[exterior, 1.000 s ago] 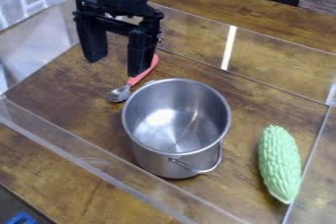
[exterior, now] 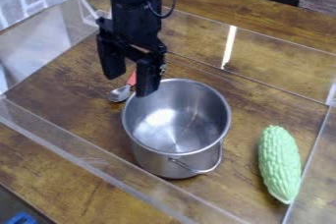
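My black gripper point(exterior: 132, 73) hangs open over the left part of a steel pot point(exterior: 176, 130), its fingers pointing down near the pot's upper left rim. Behind it lies a spoon point(exterior: 120, 93) with a red handle, partly hidden by the gripper. A pale green bitter gourd point(exterior: 280, 164) lies to the right of the pot.
The wooden floor point(exterior: 73, 154) of a clear-walled tray is bare to the left of the pot and behind it at the right. A wooden surface continues beyond the tray.
My gripper has moved right and downward in the view toward the pot, now covering more of the spoon. The pot, spoon and gourd have stayed put.
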